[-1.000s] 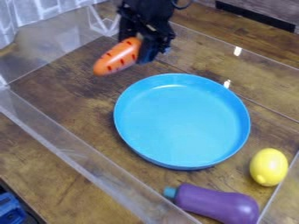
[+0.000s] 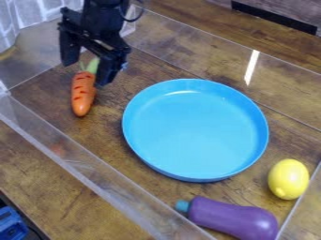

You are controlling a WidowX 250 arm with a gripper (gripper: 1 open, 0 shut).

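Observation:
My black gripper [image 2: 90, 58] is at the upper left of the camera view, open, its fingers just above and around the green top of a carrot. The orange carrot [image 2: 83, 94] lies on the wooden surface, left of a large blue plate [image 2: 194, 131].
A yellow lemon [image 2: 287, 178] and a purple eggplant [image 2: 232, 218] lie at the lower right. Clear walls edge the area, and a blue object [image 2: 9, 223] is at the bottom left corner. The wood above the plate is bare.
The carrot was held in the air by my gripper and has moved left and down. It now rests on the surface, and the gripper has opened.

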